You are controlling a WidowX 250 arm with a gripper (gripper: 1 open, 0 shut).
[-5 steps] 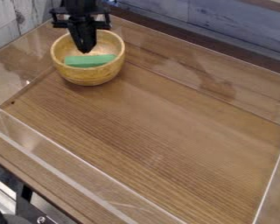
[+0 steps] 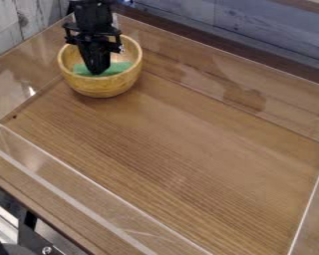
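Observation:
A yellow bowl (image 2: 107, 86) stands at the upper left of the wooden surface (image 2: 175, 169), with a green object (image 2: 117, 70) inside it. My black gripper (image 2: 91, 62) reaches down from the top into the bowl, at the green object. Its fingertips are small and dark, and whether they are closed on the green object is hard to see.
A pale wall runs along the back, with a grey panel at the left behind the bowl. The middle and right of the wooden surface are clear. Dark cables show at the bottom left corner.
My gripper has moved down and slightly left into the bowl. It now covers part of the green object.

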